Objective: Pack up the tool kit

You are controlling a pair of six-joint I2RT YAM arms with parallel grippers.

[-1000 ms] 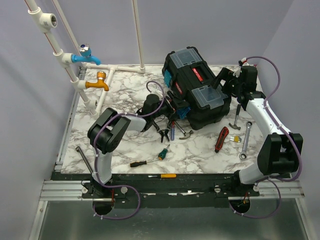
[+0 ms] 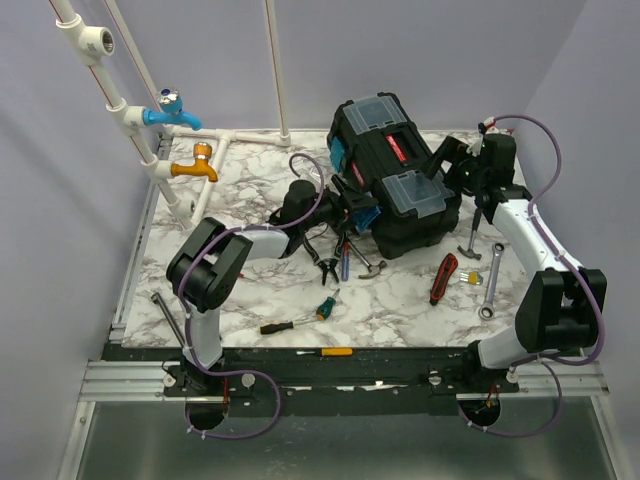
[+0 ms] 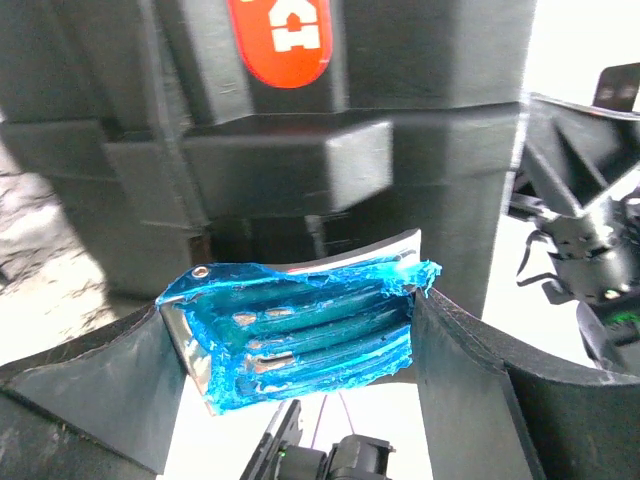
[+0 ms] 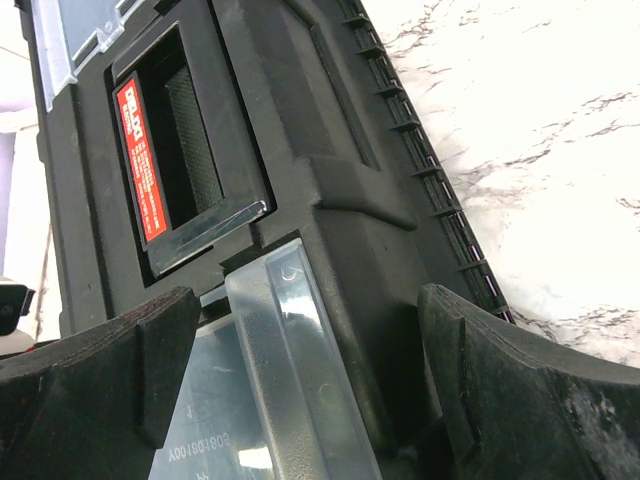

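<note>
The black toolbox (image 2: 385,155) stands shut at the back centre, with clear lidded compartments (image 2: 418,193) on top. At its left side, my left gripper (image 2: 352,202) has its fingers apart around a blue latch (image 3: 295,330). In the left wrist view this latch spans the gap, its ends close against both fingers; whether they press on it I cannot tell. My right gripper (image 2: 446,163) stands open over the toolbox's right end, its fingers straddling the lid edge (image 4: 300,350) with no visible grip. Another blue latch (image 2: 337,153) shows farther back.
Pliers (image 2: 326,268), a claw hammer (image 2: 372,268) and screwdrivers (image 2: 326,308) lie in front of the box. A red-black knife (image 2: 443,278), wrench (image 2: 492,280) and second hammer (image 2: 472,240) lie at right. White pipes with taps (image 2: 197,166) rise at left.
My left forearm has swung slightly left and its gripper has tilted a little at the latch. The toolbox seems to have turned very slightly. The right arm is still.
</note>
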